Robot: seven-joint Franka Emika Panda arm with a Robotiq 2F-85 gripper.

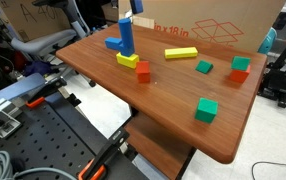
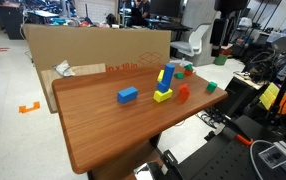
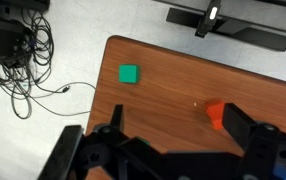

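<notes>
My gripper [image 2: 223, 48] hangs open above the table's right end in exterior view 2, with nothing between its fingers. The wrist view looks down past the fingers at a green block [image 3: 130, 73] and a red block [image 3: 215, 113]. A tall blue block [image 1: 126, 38] stands upright by a yellow block [image 1: 128, 60]. Another blue block [image 2: 128, 95] lies apart from them. Toward the front are a red block [image 1: 143, 72] and a green block [image 1: 206, 109]. Farther back lie a long yellow block [image 1: 181, 52] and a flat green one [image 1: 204, 67]. One green block [image 1: 241, 63] rests on a red block [image 1: 240, 75].
The brown table [image 2: 88, 140] has broad free room at its left end in exterior view 2. A cardboard panel [image 2: 103, 52] stands along the back. The black robot base surface [image 1: 43, 145] adjoins the front, and cables lie on the floor.
</notes>
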